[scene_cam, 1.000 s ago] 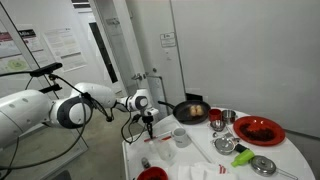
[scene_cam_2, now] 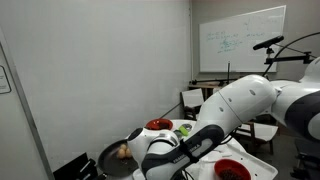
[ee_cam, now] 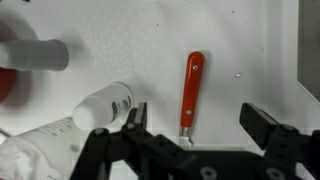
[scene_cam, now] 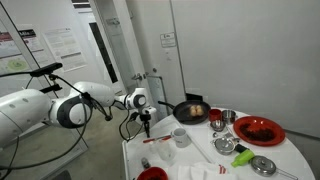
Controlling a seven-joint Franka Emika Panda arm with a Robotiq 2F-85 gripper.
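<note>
A knife-like tool with a red handle (ee_cam: pixel 192 85) lies on the white tabletop, seen in the wrist view; its metal end points back toward my gripper. The two dark fingers stand wide apart on either side of the tool's lower end, with nothing held between them. In exterior view 1 my gripper (scene_cam: pixel 147 129) points down above the left part of the table. Exterior view 2 shows the arm (scene_cam_2: pixel 225 115), but its fingers are hidden there.
Left of the tool, a white cylindrical object (ee_cam: pixel 102 107) stands close to one finger. A dark pan (scene_cam: pixel 190 111) with food, a red plate (scene_cam: pixel 258 130), a green-handled utensil (scene_cam: pixel 243 157), a lidded pot (scene_cam: pixel 264 165) and a red bowl (scene_cam: pixel 153 173) surround the area.
The gripper has shifted very slightly in exterior view 1. The objects on the table look unmoved.
</note>
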